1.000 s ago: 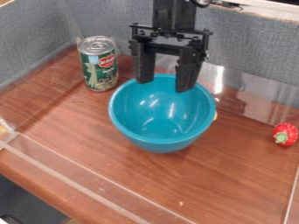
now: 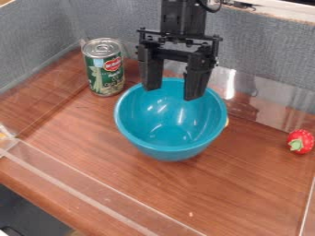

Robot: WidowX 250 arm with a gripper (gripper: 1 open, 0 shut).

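A black gripper (image 2: 174,83) hangs open over the back of a teal bowl (image 2: 167,138), its two fingers apart with nothing seen between them. The bowl looks empty. Behind its right rim a small pale yellow item peeks out, mostly hidden. A green labelled can (image 2: 105,72) stands upright to the left of the gripper. A red strawberry (image 2: 299,142) lies at the right side of the wooden surface.
Grey padded walls (image 2: 271,74) close off the back and left, with clear plastic strips along the edges. The wooden surface (image 2: 209,194) is bare at the front and between the bowl and the strawberry.
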